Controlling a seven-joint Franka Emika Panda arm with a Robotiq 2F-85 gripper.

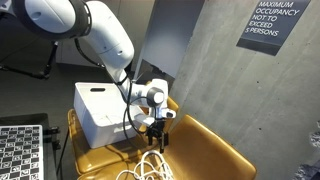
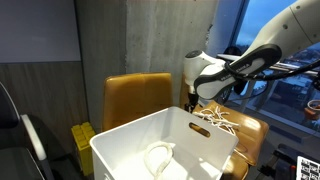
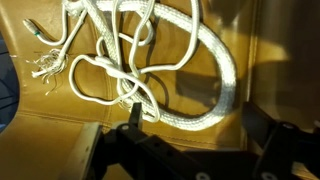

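White ropes, one thick and some thinner, lie in loose loops on the tan leather seat; in the wrist view the thick rope (image 3: 228,75) curves below my gripper. The gripper's dark fingers (image 3: 258,122) stand wide apart, open, with nothing held between them. In exterior view 1 the gripper (image 1: 155,137) hangs just above the rope pile (image 1: 148,168). A large white box (image 1: 97,115) stands beside the arm; in exterior view 2 a coil of white rope (image 2: 158,157) lies inside it.
The tan seat (image 1: 210,150) has free room to the right of the ropes. A seat back (image 2: 135,98) rises behind the box. A yellow object (image 2: 82,145) stands left of the box, and a black office chair (image 2: 25,130) is farther left. A checkered board (image 1: 22,155) lies at front left.
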